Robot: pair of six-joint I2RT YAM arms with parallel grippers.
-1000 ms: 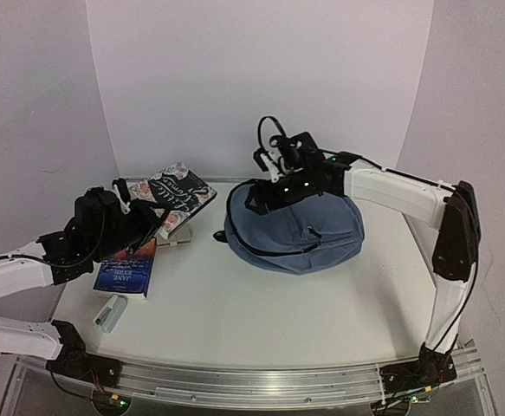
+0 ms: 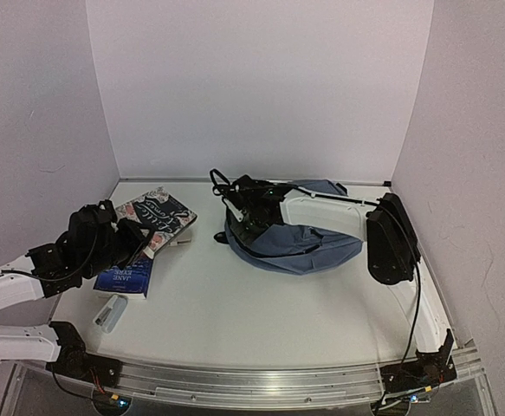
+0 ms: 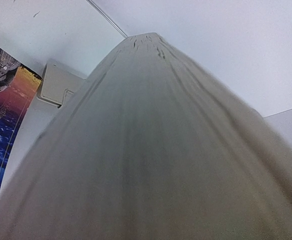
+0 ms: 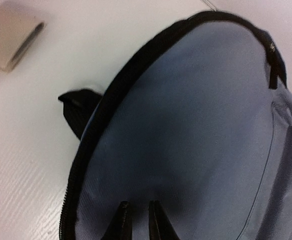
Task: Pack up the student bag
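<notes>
In the top view my left gripper (image 2: 145, 237) is shut on a dark floral book (image 2: 159, 215), held tilted over the table's left side. Its page edges (image 3: 146, 135) fill most of the left wrist view and hide the fingers. The blue-grey bag (image 2: 308, 251) lies at centre right, its black zip rim (image 4: 118, 90) parted. My right gripper is over the bag's opening at its left side. Its fingers (image 4: 157, 220) stand slightly apart with nothing between them. A blue Jane Eyre book (image 2: 124, 279) lies partly under the held book.
A beige case (image 2: 180, 240) sits just right of the held book, also visible as the beige case (image 4: 8, 37) in the right wrist view. A small whitish object (image 2: 111, 313) is near the front left. The table's front middle is bare.
My right arm has swung left and lowered from above the bag to its left rim. The left gripper has shifted slightly left and down with the floral book.
</notes>
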